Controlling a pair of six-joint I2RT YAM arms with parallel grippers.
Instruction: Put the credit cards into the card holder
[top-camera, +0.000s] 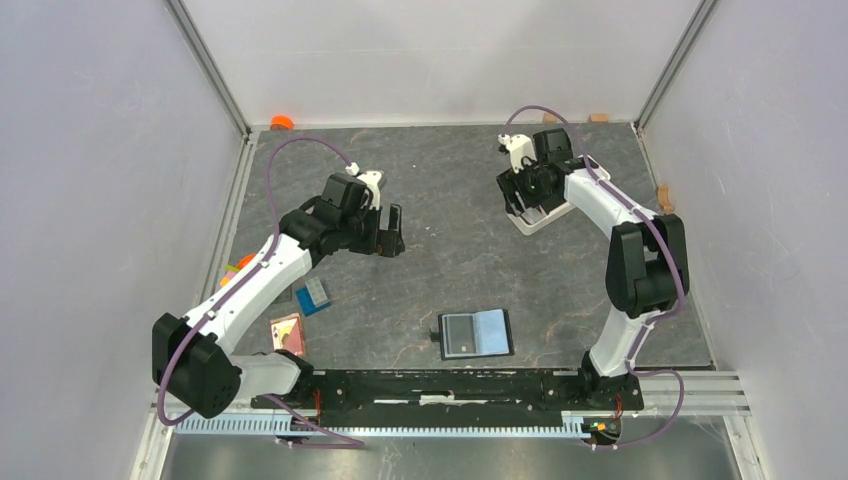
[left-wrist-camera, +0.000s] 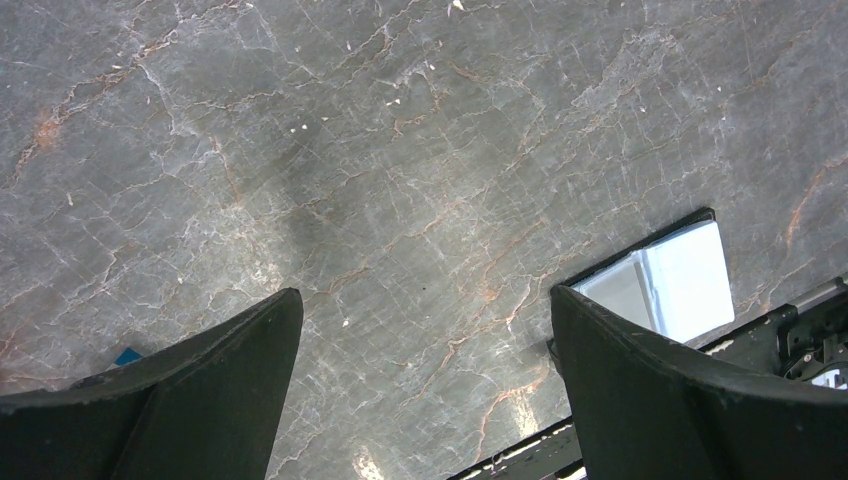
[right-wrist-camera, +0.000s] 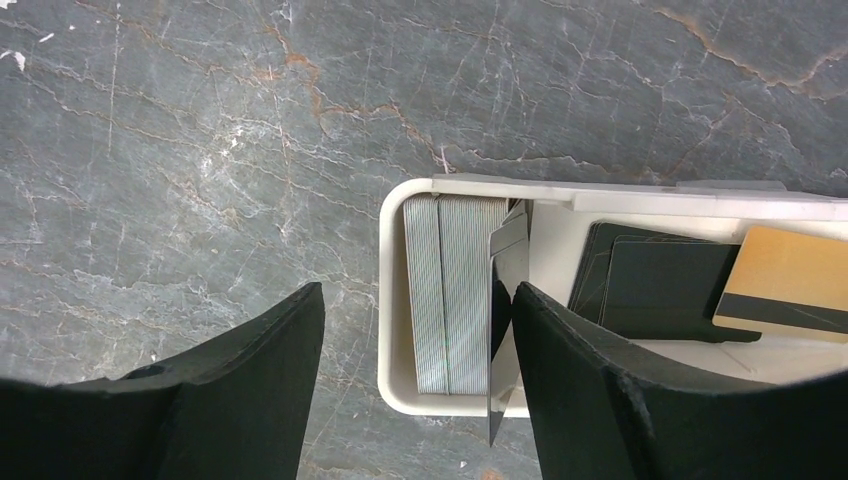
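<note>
My right gripper is part open over a white tray (right-wrist-camera: 390, 300) at the back right. The tray holds a block of stacked silver cards (right-wrist-camera: 455, 270), a thin card (right-wrist-camera: 503, 380) standing beside it against the right finger, dark cards (right-wrist-camera: 660, 285) and a gold card (right-wrist-camera: 780, 270). The left finger is outside the tray's wall. At the front centre lies a black card holder (top-camera: 475, 333) with a pale blue side, also seen in the left wrist view (left-wrist-camera: 685, 275). My left gripper (top-camera: 390, 230) stands open over bare table at centre left, nothing between its fingers.
A blue item (top-camera: 313, 296), a boxed item (top-camera: 287, 334) and orange objects (top-camera: 245, 262) lie along the left edge. Wooden pieces (top-camera: 665, 198) sit at the right edge. The middle of the table is clear.
</note>
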